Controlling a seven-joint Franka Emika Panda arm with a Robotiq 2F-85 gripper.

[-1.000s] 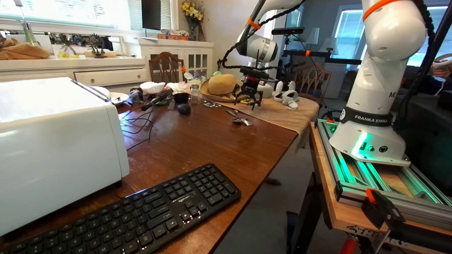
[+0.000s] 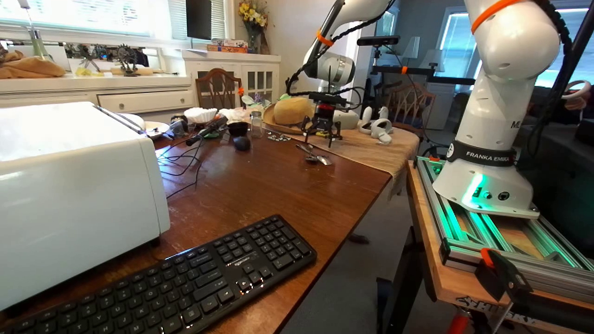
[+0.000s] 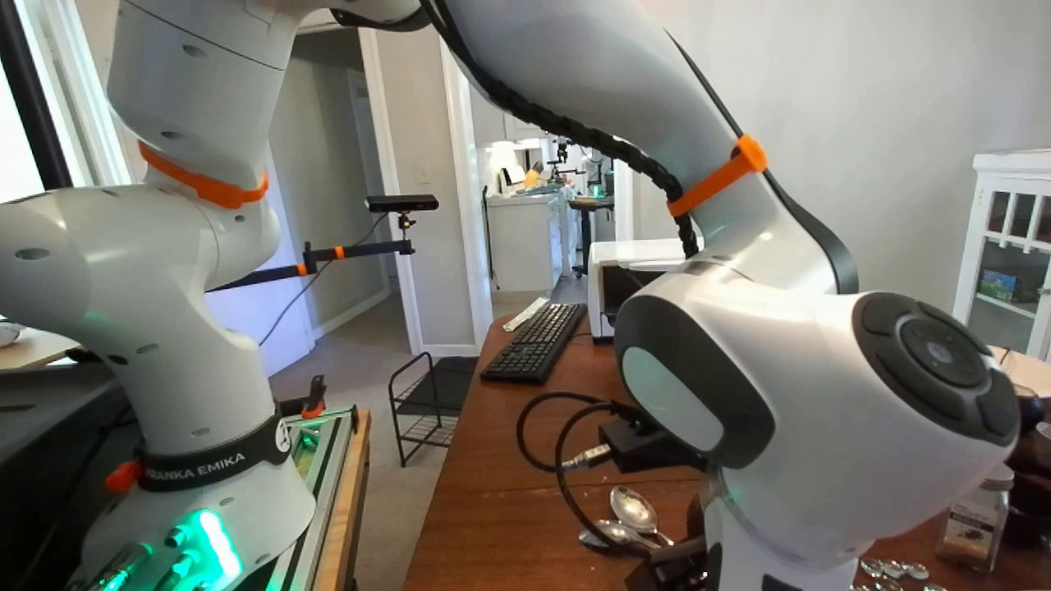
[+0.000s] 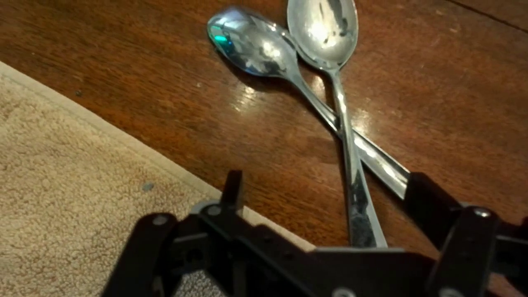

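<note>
Two shiny metal spoons lie on the brown wooden table with their handles crossed. In the wrist view, the left spoon [image 4: 255, 44] has its bowl to the upper left, and its handle runs beneath that of the right spoon [image 4: 324, 32]. My gripper is open, its black fingers wide apart with nothing held. The right spoon's handle end appears between them, while the right finger [image 4: 428, 205] hides the left spoon's handle end. Exterior view 1 has the gripper [image 2: 321, 137] pointing down by the crossed spoons [image 2: 316, 158]; its exact height above them is unclear.
A tan towel [image 4: 89, 183] covers the table beside the spoons, with a straw hat [image 2: 293, 111] on it. Small metal pieces [image 2: 278, 137], a glass jar [image 2: 256, 125] and a black mouse [image 2: 241, 143] stand nearby. The table between spoons and keyboard [image 2: 222, 272] is clear.
In exterior view 1, the arm and gripper have shifted slightly left, and the gripper hangs more upright than before. The spoons look unmoved.
</note>
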